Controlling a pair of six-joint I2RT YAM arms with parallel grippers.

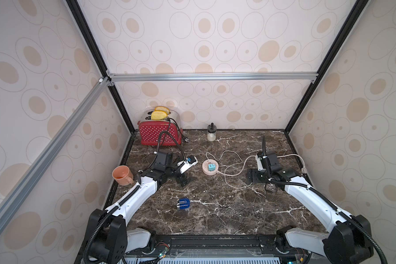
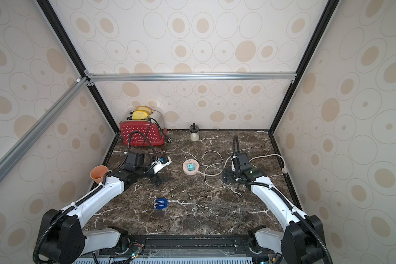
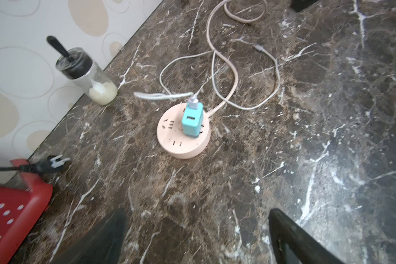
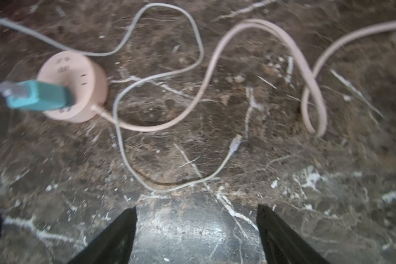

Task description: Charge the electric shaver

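The blue shaver (image 1: 183,203) lies on the counter at the front left. A teal USB charger (image 3: 192,118) sits in the round pink power strip (image 3: 169,136) at the centre, a white cable in its top. A white cable with a small plug end (image 4: 235,143) lies on the marble, below my right gripper, whose fingers are apart with nothing between them. My left gripper is open and empty, hovering left of the power strip.
A red toaster (image 1: 158,132) with a loose black plug stands at the back left, a jar (image 1: 211,135) at back centre, and an orange mug (image 1: 121,176) at the far left. The front centre of the counter is clear.
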